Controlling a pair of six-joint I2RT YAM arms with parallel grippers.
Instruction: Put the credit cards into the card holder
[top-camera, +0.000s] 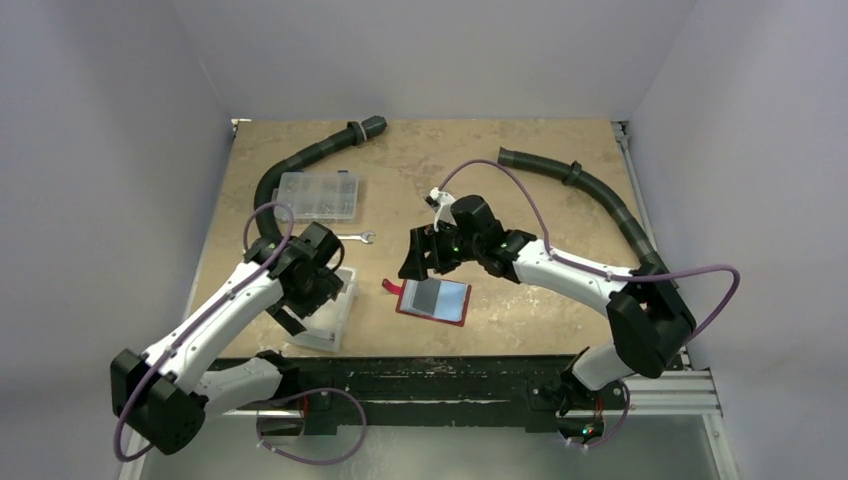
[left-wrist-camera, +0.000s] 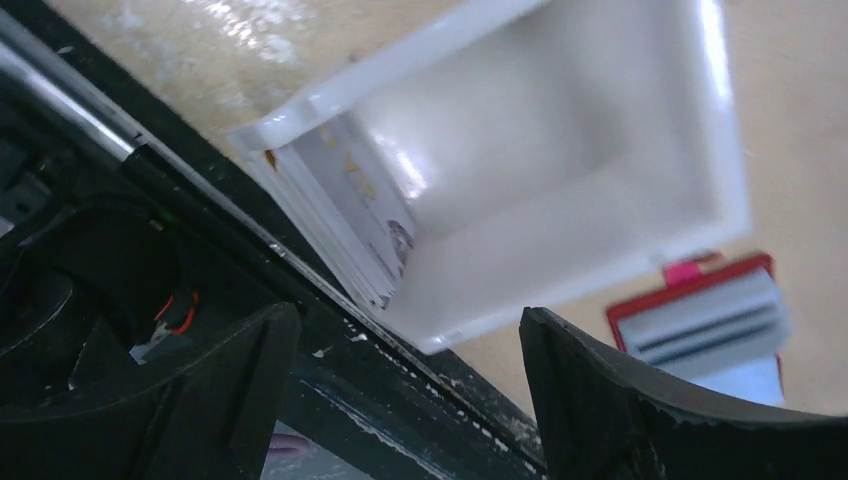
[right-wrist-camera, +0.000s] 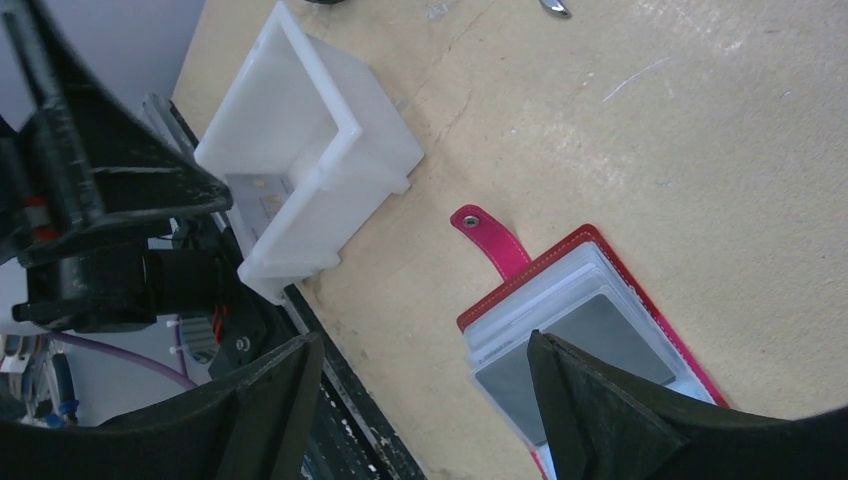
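Several cards (left-wrist-camera: 345, 195) lean in a stack against the near end wall of the white tray (left-wrist-camera: 640, 215). Above that tray, toward its front end, my left gripper (top-camera: 300, 318) stands open with nothing between its fingers. The red-edged card holder (right-wrist-camera: 590, 280) lies open on the table, its strap (right-wrist-camera: 492, 238) pointing left, with a grey panel or card (right-wrist-camera: 600, 350) in its clear sleeves. My right gripper (top-camera: 414, 262) hangs over the holder's upper left side, open and empty.
A clear compartment box (top-camera: 318, 196) and a wrench (top-camera: 358, 237) lie behind the white tray. Dark hoses (top-camera: 312, 153) run along both sides. The table's back middle and right are free.
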